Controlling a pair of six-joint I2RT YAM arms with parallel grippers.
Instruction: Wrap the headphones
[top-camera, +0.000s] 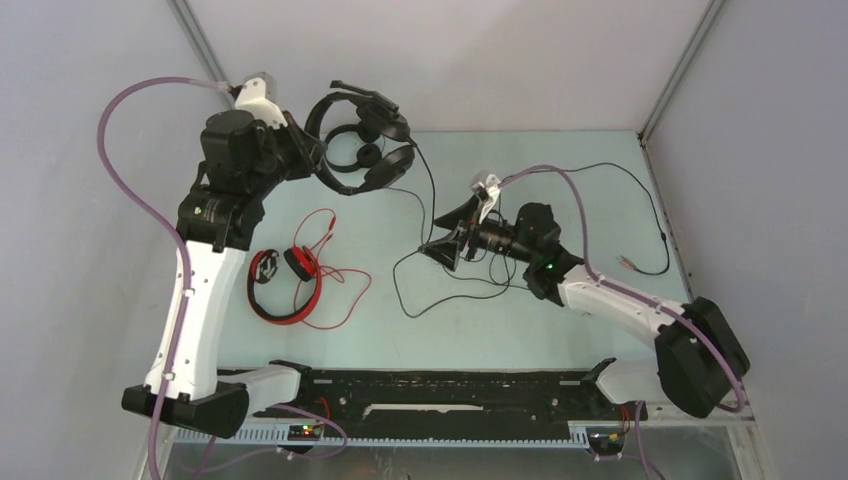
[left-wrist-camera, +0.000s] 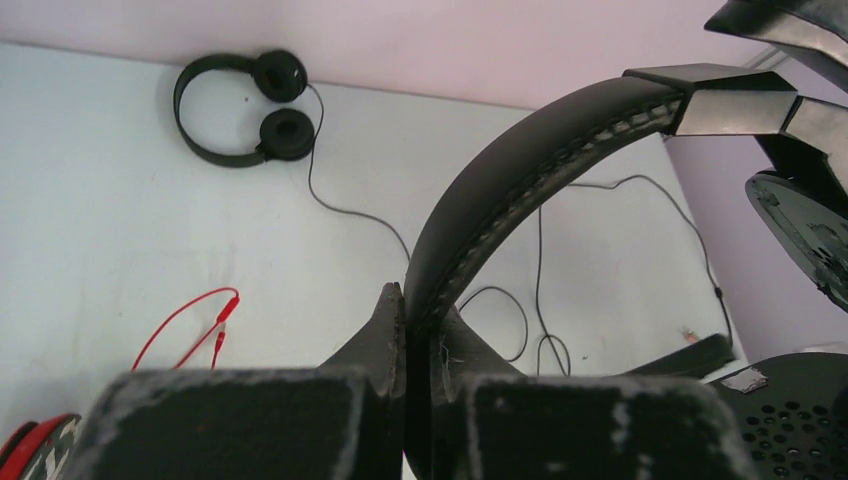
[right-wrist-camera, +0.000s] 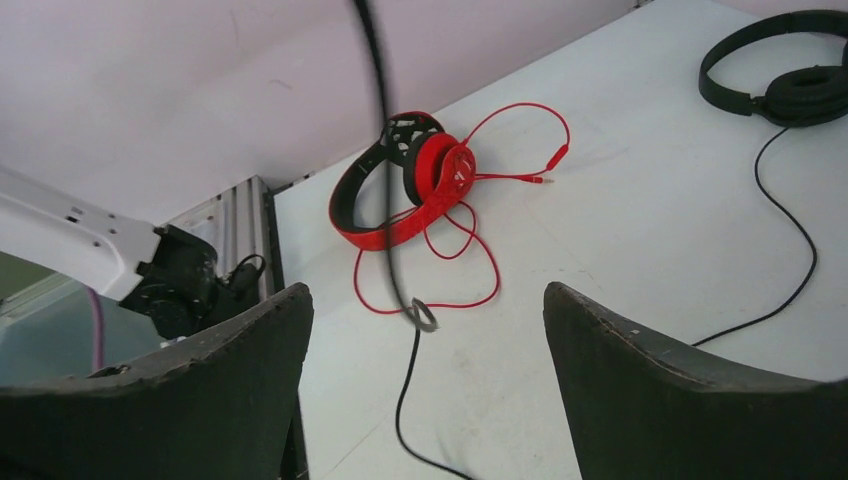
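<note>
A large black headset (top-camera: 372, 120) hangs in the air at the upper left, with my left gripper (top-camera: 312, 148) shut on its headband. Up close in the left wrist view, the band (left-wrist-camera: 520, 180) runs up from between the fingertips, and a perforated earcup (left-wrist-camera: 800, 420) shows at lower right. The headset's black cord (top-camera: 432, 180) drops to the table's middle. My right gripper (top-camera: 436, 240) is beside that cord with its fingers open. In the right wrist view the blurred cord (right-wrist-camera: 385, 150) hangs between the spread fingers, with a small loop low on it.
A second black headphone (left-wrist-camera: 285, 132) lies at the back of the table. Red headphones (top-camera: 306, 300) with a tangled red cord lie at the left. Black cable (top-camera: 640, 185) is spread over the right half. The front centre of the table is clear.
</note>
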